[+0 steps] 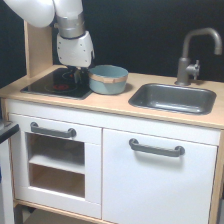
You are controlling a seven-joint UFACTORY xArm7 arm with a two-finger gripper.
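Observation:
A blue-grey pot (109, 83) stands upright on the wooden counter, at the right edge of the black stovetop (48, 84). The white arm reaches down from the upper left. Its gripper (83, 76) is low over the stovetop, close beside the pot's left side. The dark fingers blend into the dark stovetop and background, so their opening and any contact with the pot are unclear.
A steel sink (175, 98) with a grey faucet (190, 56) lies to the right, with bare counter between it and the pot. Below are an open-fronted compartment (57, 160) and a white door with a dark handle (157, 148). A wooden post rises at the left.

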